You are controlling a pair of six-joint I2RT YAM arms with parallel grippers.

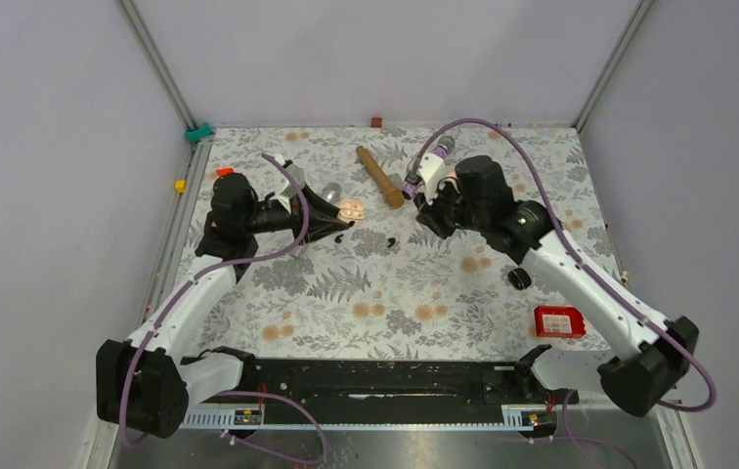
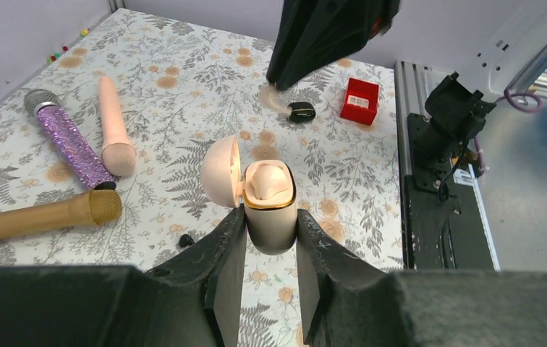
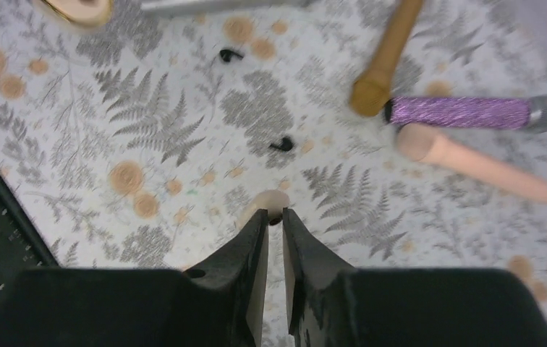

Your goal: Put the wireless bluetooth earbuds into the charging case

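Observation:
My left gripper is shut on the open, pale pink charging case (image 2: pixel 269 231), held above the table at centre-left, its lid upright beside the body. My right gripper (image 1: pixel 424 215) is raised at centre-right; in its wrist view the fingertips (image 3: pixel 260 220) are close together, with a small pale, rounded piece at the tips. Small black pieces, probably earbuds, lie on the cloth: one (image 1: pixel 391 242) at the middle, another (image 1: pixel 339 238) near the left gripper.
Several microphones lie at the back: a gold one (image 1: pixel 378 176), a purple one (image 2: pixel 68 141) and a pink one (image 2: pixel 115 126). A red box (image 1: pixel 558 320) and a black object (image 1: pixel 519 277) sit on the right. The front middle is clear.

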